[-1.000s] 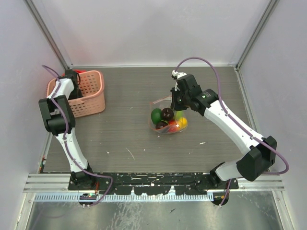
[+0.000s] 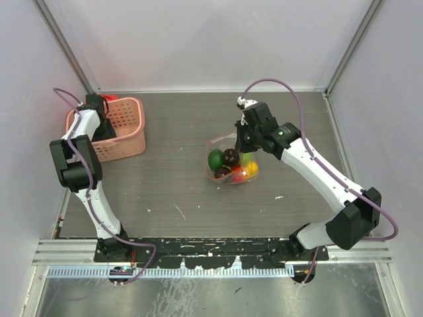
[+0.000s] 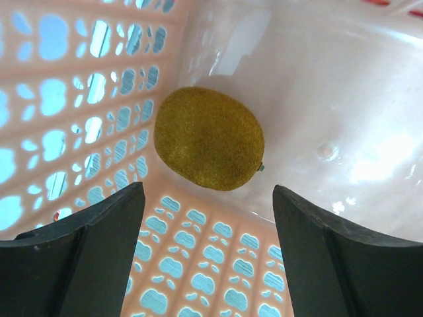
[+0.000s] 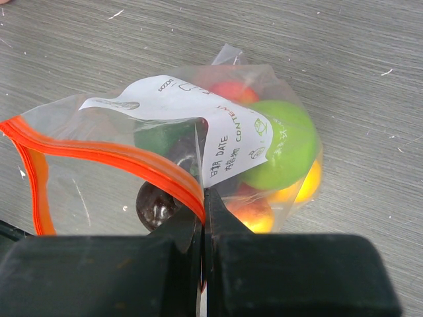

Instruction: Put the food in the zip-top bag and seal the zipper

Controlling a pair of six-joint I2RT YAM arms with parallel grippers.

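The clear zip top bag (image 2: pixel 211 146) stands on the table with its orange-edged mouth (image 4: pixel 132 158) gaping. Inside it lie a green fruit (image 4: pixel 283 146), a dark round one (image 2: pixel 230 157), orange-yellow ones (image 2: pixel 251 169) and others. My right gripper is shut on the bag's rim. A brown, fuzzy kiwi-like fruit (image 3: pixel 209 139) rests in the corner of the pink basket (image 3: pixel 125 72). My left gripper is reaching into that basket, its fingers (image 3: pixel 99 244) apart on either side of the view; the fruit is beyond the tips with nothing between them.
The basket (image 2: pixel 140 125) stands at the back left, its perforated walls close around my left fingers. Something red (image 2: pixel 111 98) shows at its far rim. Bare table (image 2: pixel 173 132) lies between basket and bag.
My left arm has shifted slightly to the left at the basket. The right arm and the bag have stayed still.
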